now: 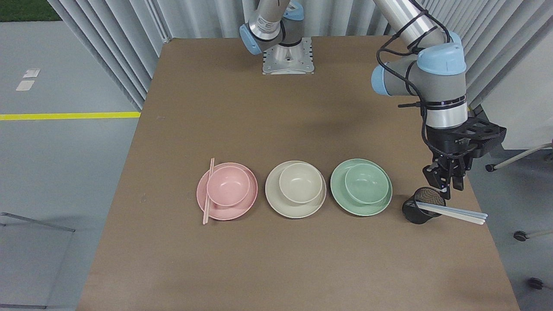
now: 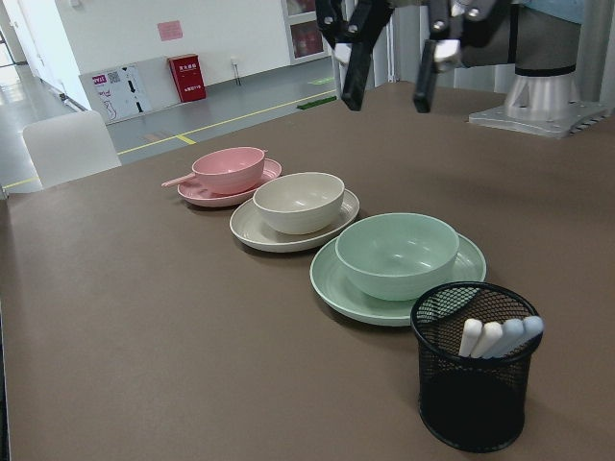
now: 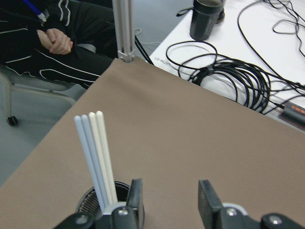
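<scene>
My gripper is open and empty, above and behind the black mesh pen cup [image 2: 471,403], which holds pale blue and white chopsticks [image 3: 104,157] leaning out to the right in the front view. Left of it sit the green bowl [image 1: 367,182] on its plate, the cream bowl [image 1: 299,182] on its plate, and the pink bowl [image 1: 228,184] on its plate, with pink chopsticks [image 1: 206,207] along that plate's left side.
The brown table [image 1: 280,259] is clear in front and behind the plates. My own arm [image 1: 287,57] stands at the back. Beyond the edge in the wrist view are a white table [image 3: 171,52] with coiled cables and a seated person.
</scene>
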